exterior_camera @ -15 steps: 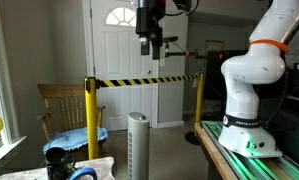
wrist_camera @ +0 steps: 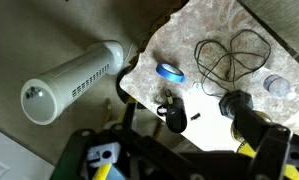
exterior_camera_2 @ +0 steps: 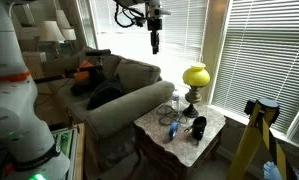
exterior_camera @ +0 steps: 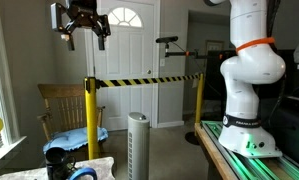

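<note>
My gripper (exterior_camera: 86, 42) hangs high in the air, its two fingers spread wide and nothing between them. In the wrist view the view looks down past the open gripper onto a small table (exterior_camera_2: 154, 122). On that table lie a blue tape roll (wrist_camera: 170, 73), a black mug (wrist_camera: 234, 103), a dark thin cable (wrist_camera: 231, 62) and a clear container (wrist_camera: 277, 85). A black item with a pointed end (wrist_camera: 174, 116) lies near the tape roll; its kind is unclear. All of these are well below the fingers, untouched.
A white cylindrical tower (exterior_camera: 138, 145) stands on the floor beside the table. The yellow lamp (exterior_camera_2: 195, 78) rises at the table's window side. A yellow post (exterior_camera: 92, 122) carries a striped barrier tape (exterior_camera: 139, 81). Behind the table is a grey sofa (exterior_camera_2: 129, 78).
Across exterior view 1 my gripper has swept left, from above the white tower to above the yellow post. Its fingers remain apart, and the objects on the table have not moved.
</note>
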